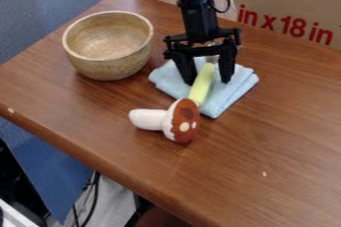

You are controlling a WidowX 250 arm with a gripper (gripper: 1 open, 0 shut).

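Observation:
A black arm reaches down from the top, its gripper (205,67) low over a folded light blue cloth (233,89). A pale yellow elongated object (200,90) lies on the cloth, its upper end between or just behind the black fingers; whether they grip it or the cloth I cannot tell. A white and brown plush mushroom-like toy (172,120) lies in front of the cloth. A wooden bowl (107,55) stands to the left.
The wooden table (260,171) has free room at the right and front. A cardboard box (286,12) stands behind it, and a blue-grey surface (34,12) lies beyond the left edge.

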